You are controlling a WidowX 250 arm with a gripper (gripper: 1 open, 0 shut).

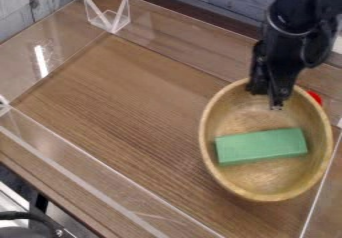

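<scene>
My black gripper [259, 90] is at the upper right, shut on the rim of a large tan wooden bowl [217, 122], which is tilted up toward the camera. A green block [261, 145] lies in the bowl. A small red object [313, 101] is partly hidden behind the bowl's upper right rim.
The wooden table [107, 112] is largely clear to the left and centre. A clear plastic piece [107, 14] stands near the back left edge.
</scene>
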